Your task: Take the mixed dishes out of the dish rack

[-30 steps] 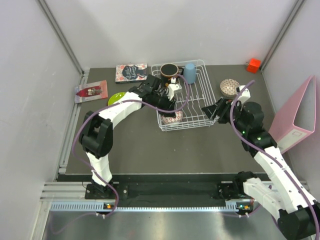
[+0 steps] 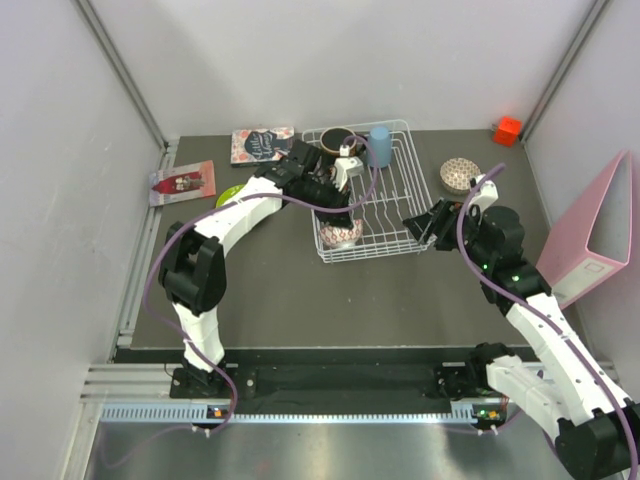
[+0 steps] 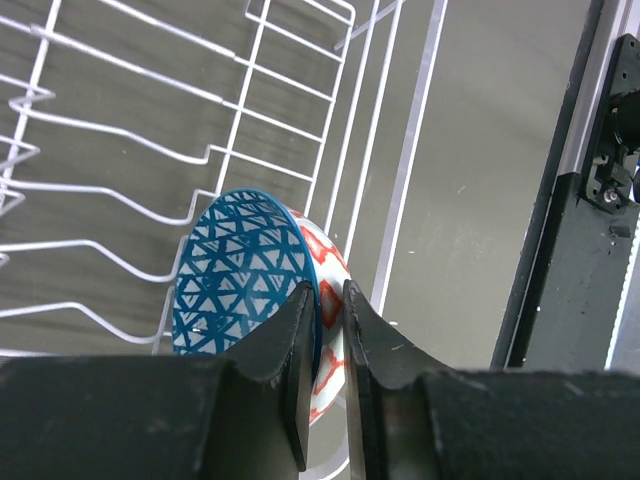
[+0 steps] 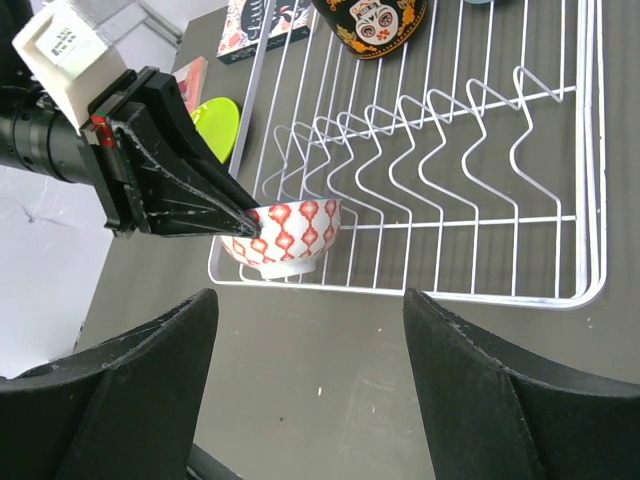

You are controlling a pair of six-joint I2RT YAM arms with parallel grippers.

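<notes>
A bowl with red-patterned outside and blue-patterned inside [image 3: 240, 270] stands tilted at the front left of the white wire rack [image 2: 390, 254]. My left gripper is at its rim, fingers close on either side of the wall; whether they grip it is unclear. A dark painted cup [image 4: 372, 22] and a blue cup [image 2: 379, 147] are at the rack's back. My right gripper stands open and empty at the rack's right side.
A green plate [image 4: 215, 126] lies left of the rack, a patterned bowl [image 2: 460, 173] right of it. Books [image 2: 262, 145], an orange cube [image 2: 507, 130] and a pink binder [image 2: 590, 240] line the edges. The front counter is clear.
My left gripper and arm have shifted very slightly at the bowl. The right arm stays practically still.
</notes>
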